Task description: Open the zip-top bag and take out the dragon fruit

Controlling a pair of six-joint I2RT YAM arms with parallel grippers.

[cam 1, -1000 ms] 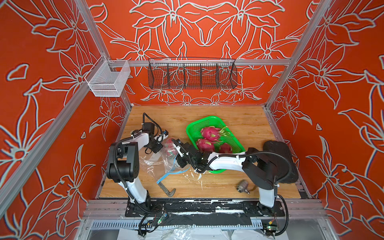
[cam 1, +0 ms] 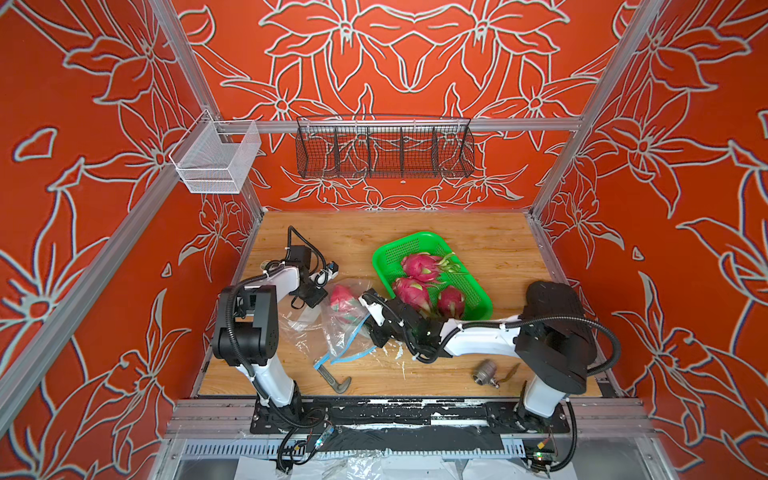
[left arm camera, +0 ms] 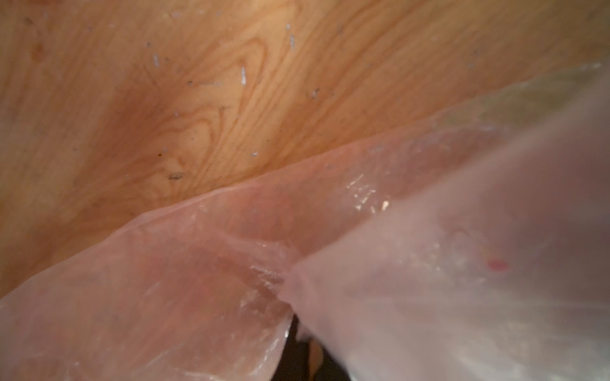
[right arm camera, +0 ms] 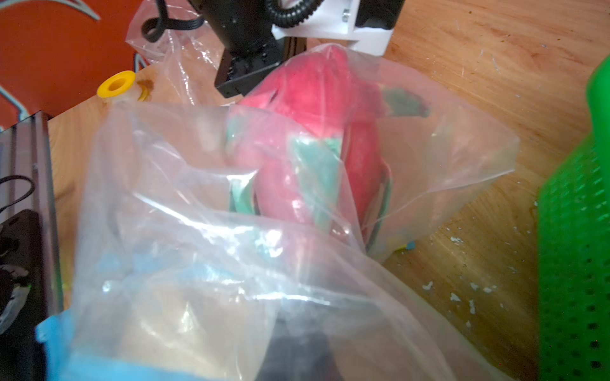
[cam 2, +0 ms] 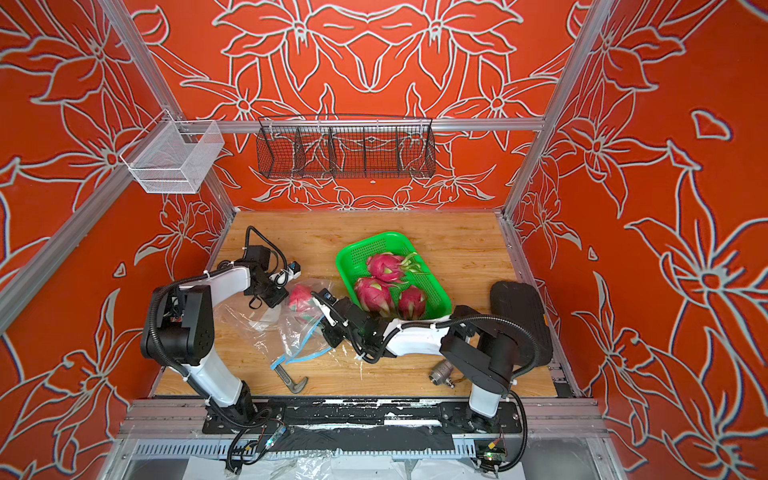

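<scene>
A red dragon fruit with green scales (right arm camera: 305, 127) lies inside the clear zip top bag (right arm camera: 159, 165). The bag's blue zip strip (cam 1: 344, 357) spreads into a V toward my right gripper (cam 1: 369, 320). That gripper is shut; its dark fingers (right arm camera: 298, 352) show through plastic at the bag's mouth end, and whether film is pinched between them is unclear. Beside the fruit, my left gripper (cam 1: 317, 297) is shut on the bag's plastic. In the left wrist view the film bunches where it meets the fingers (left arm camera: 292, 349).
A green basket (cam 1: 388, 256) holding several dragon fruits stands close on the right. A grey-handled tool (cam 1: 334, 380) lies by the strip's near end, and a metal part (cam 1: 485, 371) sits near the front edge. The table's back is clear.
My right arm has swung its elbow outward, and the gripper has shifted slightly right and toward the front. The zip strip has opened wider and the bagged fruit shows more clearly. The left arm barely moved.
</scene>
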